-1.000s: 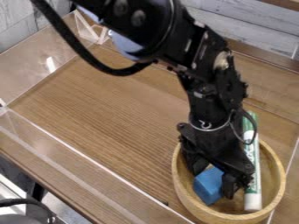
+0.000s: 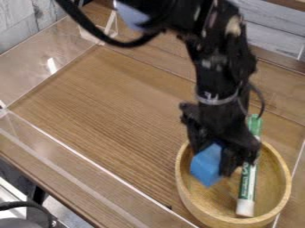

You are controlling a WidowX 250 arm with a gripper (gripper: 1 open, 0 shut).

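Observation:
My black gripper (image 2: pixel 217 142) reaches down into a tan oval bowl (image 2: pixel 209 209) at the lower right, shut on a blue block (image 2: pixel 206 166) near the bowl's left side. A white-and-green stick (image 2: pixel 245 200) lies in the bowl to the right of the block, its upper part running behind the gripper. The gripper is somewhat blurred.
The wooden table (image 2: pixel 95 116) is bare to the left of the bowl. A clear low wall edges it at left, and white boards show at the back right.
My gripper has risen with the blue block, which now sits higher in view than about a second ago. The arm's upper part has shifted too.

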